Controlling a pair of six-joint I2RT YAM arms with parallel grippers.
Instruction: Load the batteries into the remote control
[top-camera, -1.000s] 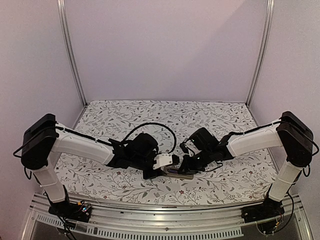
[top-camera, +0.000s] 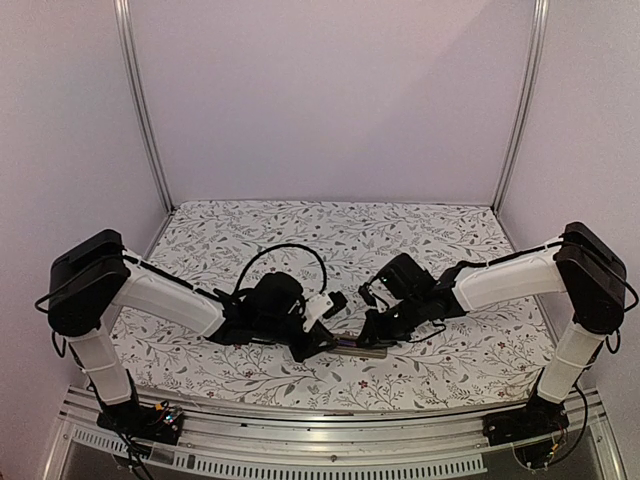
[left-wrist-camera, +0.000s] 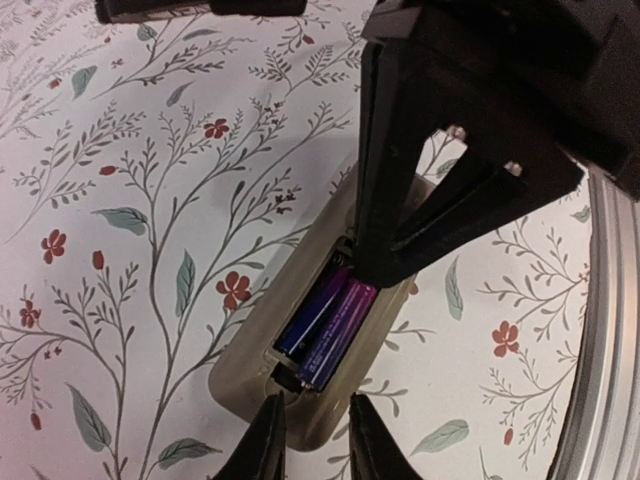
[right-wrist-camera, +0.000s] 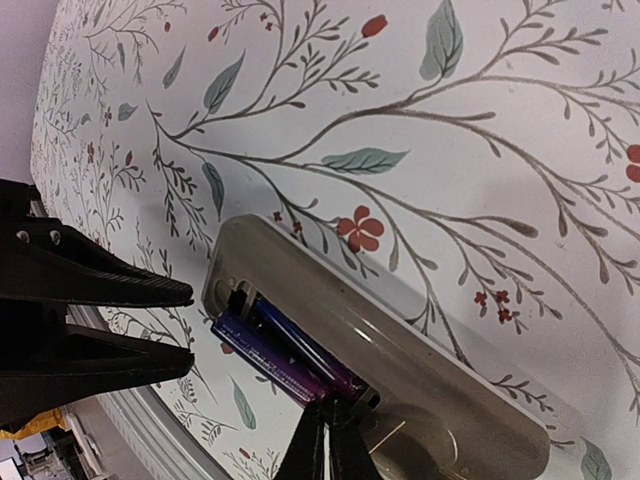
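Note:
The grey remote lies on the patterned table with its compartment uncovered. Two batteries sit in it side by side, a dark blue one and a purple-blue one; the latter looks slightly raised at one end in the right wrist view. My right gripper is shut, its tips down on the purple battery's end; whether it grips it is hard to tell. My left gripper hovers at the remote's other end, fingers part open, nothing visible between them.
The table is clear behind both arms. A metal rail runs along the near edge, and pale walls stand at the back and sides.
My left gripper has shifted slightly left and turned since a second ago. The right arm and the remote look almost unchanged.

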